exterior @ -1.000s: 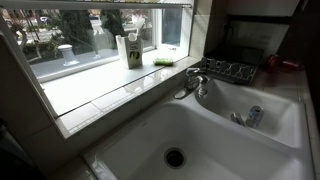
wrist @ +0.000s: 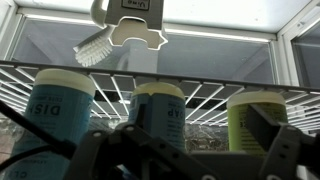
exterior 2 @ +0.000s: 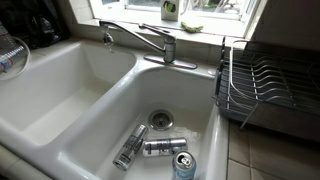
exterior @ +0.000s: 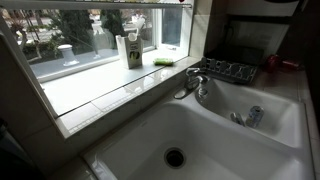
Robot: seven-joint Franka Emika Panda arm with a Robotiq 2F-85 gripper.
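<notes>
In the wrist view the dark gripper reaches up from the bottom edge, its fingers apart with a gap between them. Behind it stand three pale-topped containers at a wire rack: a blue one at left, another blue one in the middle, and a green one at right. The fingers partly cover the middle and green ones; contact with either cannot be judged. Neither exterior view clearly shows the gripper. Several cans lie or stand in one sink basin, including a silver can and a blue-and-silver can.
A white double sink has its faucet between basins and window. Beside it stands a dish rack. The sill holds a carton and a green item. A white brush hangs above the wire rack.
</notes>
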